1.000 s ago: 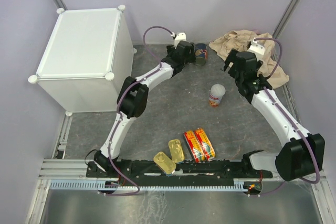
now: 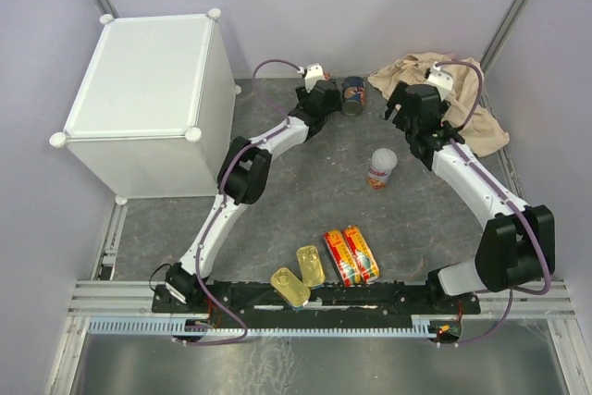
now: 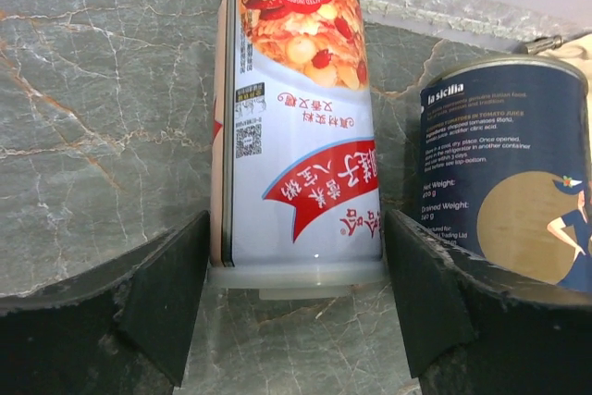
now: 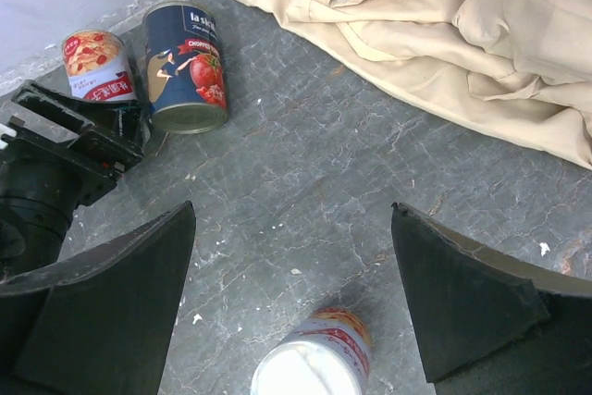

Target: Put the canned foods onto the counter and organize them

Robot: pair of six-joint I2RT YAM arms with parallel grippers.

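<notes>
A white-and-red congee can (image 3: 305, 154) is on the grey counter close to the back wall. In the left wrist view, the fingers of my left gripper flank its near end. They are so close to its sides that contact or a thin gap cannot be told apart. A dark blue tomato can (image 2: 353, 96) is right beside it, also seen in the right wrist view. Another white-lidded can (image 2: 382, 167) stands mid-counter. My right gripper is open and empty above the right of the counter, with that can (image 4: 314, 363) low between its fingers in view.
At the front lie two orange-and-red cans (image 2: 351, 255) side by side and two yellow tins (image 2: 301, 277). A beige cloth (image 2: 435, 71) fills the back right corner. The big white box (image 2: 139, 90) takes up the left. Bare counter lies in the middle.
My right arm has swung slightly left and inward, its gripper still open. The left arm has shifted only a little at the back. The cans in view keep their places.
</notes>
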